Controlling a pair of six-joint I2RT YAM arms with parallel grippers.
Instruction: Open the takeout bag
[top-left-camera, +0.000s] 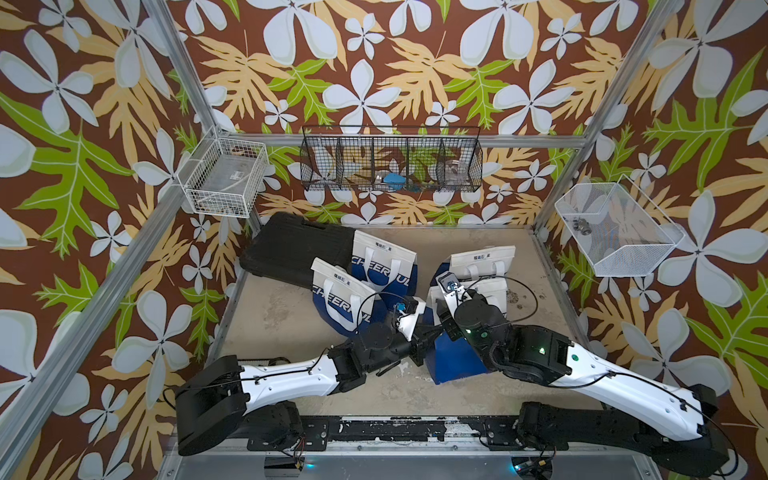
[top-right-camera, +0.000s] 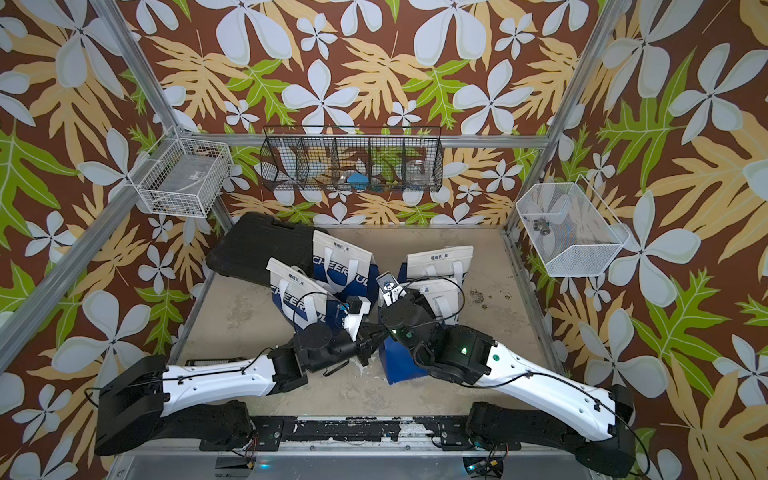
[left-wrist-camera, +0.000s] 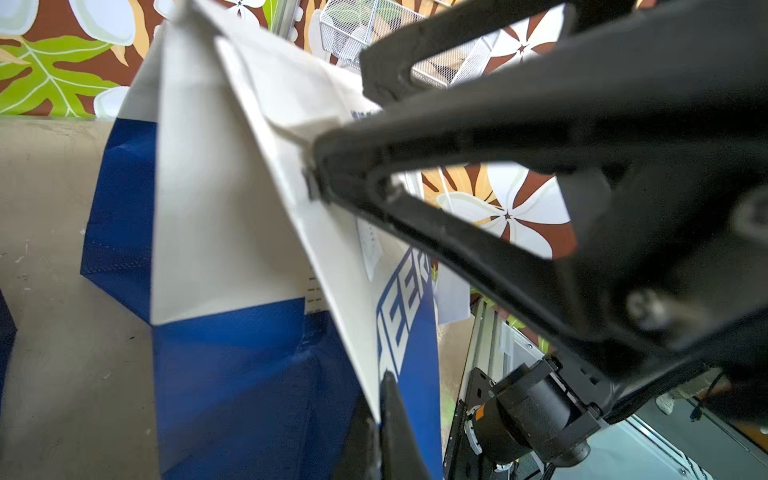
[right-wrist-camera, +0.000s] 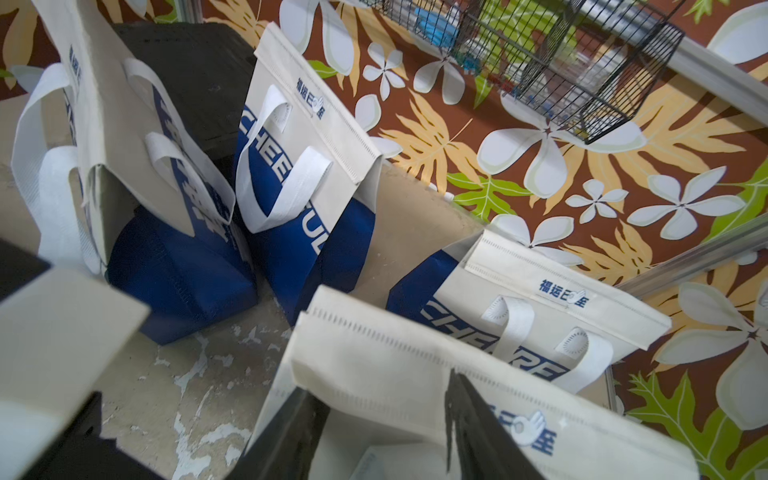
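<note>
The front blue-and-white takeout bag (top-left-camera: 452, 360) stands at centre-right. In the left wrist view its white top flap (left-wrist-camera: 248, 120) leans over, with black gripper parts against it. My left gripper is shut at the bag's side, on the white flap's lower edge as far as shows. My right gripper is part open over the front bag's white top (right-wrist-camera: 376, 336); the flap hangs behind its fingertips, and whether it touches them is unclear.
More bags (top-left-camera: 384, 264) stand behind and left, beside a black case (top-left-camera: 288, 248). Wire baskets (top-left-camera: 224, 176) hang on the walls. Bare floor shows at both sides.
</note>
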